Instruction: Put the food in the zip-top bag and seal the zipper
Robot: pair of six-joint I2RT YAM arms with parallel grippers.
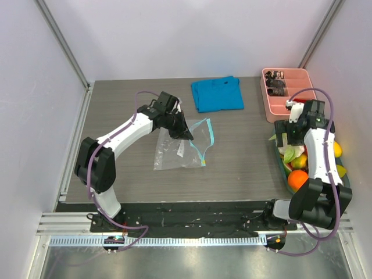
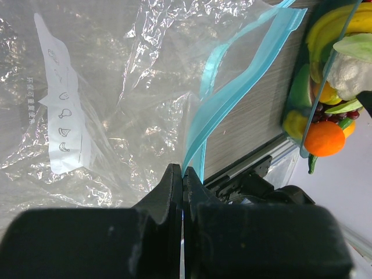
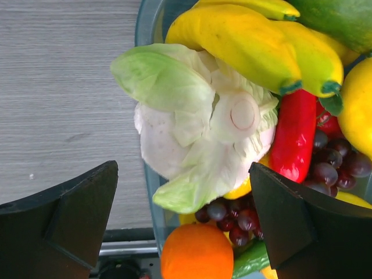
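Observation:
A clear zip bag [image 1: 174,152] with a cyan zipper lies on the table, in the left wrist view filling most of the frame. My left gripper is shut at the bag's zipper edge [image 2: 232,96], where the cyan strip runs into its fingertips. The food sits in a bin on the right: a cauliflower in pale leaves [image 3: 209,128], bananas [image 3: 244,43], a red pepper [image 3: 293,133], grapes and an orange [image 3: 196,253]. My right gripper hangs open over the cauliflower, with nothing held between its fingers.
A folded blue cloth [image 1: 217,94] lies at the back of the table. A pink divided box [image 1: 293,75] stands behind the food bin. The table between bag and bin is clear.

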